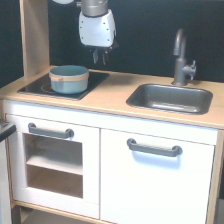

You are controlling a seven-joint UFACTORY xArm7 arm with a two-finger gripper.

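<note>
My gripper (102, 56) hangs at the top of the camera view, in the air to the right of and above the pot. Its dark fingers are too small and too dark against the backboard to tell whether they are open or shut. Nothing can be made out between them. A blue-grey pot (69, 84) with a brownish rim stands upright on the black stovetop (97, 80), apart from the gripper.
To the right, a metal sink (170, 97) and a grey faucet (180, 60) are set in the wooden counter (112, 98). Below are a windowed white cabinet door (88, 165) and a plain white door (150, 185), both with dark handles. Bare counter lies between stovetop and sink.
</note>
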